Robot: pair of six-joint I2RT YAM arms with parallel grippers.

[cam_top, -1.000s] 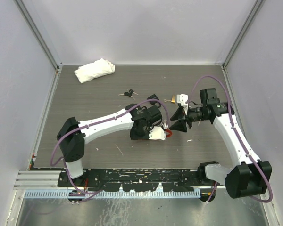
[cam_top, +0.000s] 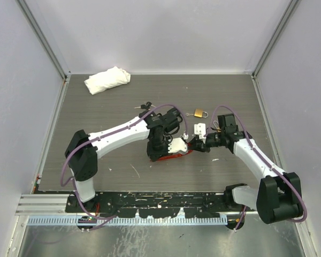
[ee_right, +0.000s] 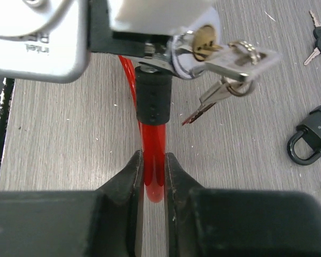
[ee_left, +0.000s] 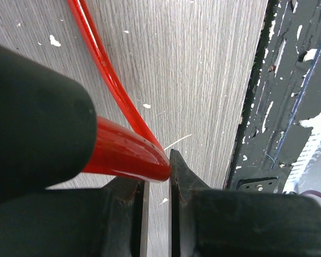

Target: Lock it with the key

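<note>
A red cable lock (cam_top: 172, 157) runs between my two grippers, low over the middle of the table. My left gripper is shut on it; its red sleeve (ee_left: 134, 154) meets the fingertips, and a black cylinder fills the near left. In the right wrist view, the lock's round end (ee_right: 198, 51) carries a brass core and small silver keys (ee_right: 211, 100) on a ring. Below a black collar (ee_right: 153, 99), another red sleeve (ee_right: 153, 144) stands between the fingers of my right gripper. Whether they press on it, I cannot tell.
Beyond the grippers lie a black padlock (ee_right: 314, 134), a brass padlock (cam_top: 200, 113) and loose keys (cam_top: 147, 105). A white cloth (cam_top: 108, 80) is at the back left. The table's front left and back middle are otherwise clear.
My right gripper has moved left and slightly toward the front, up to the red sleeve, its fingers drawing closer together. The left arm stays nearly still. More of the brass padlock shows.
</note>
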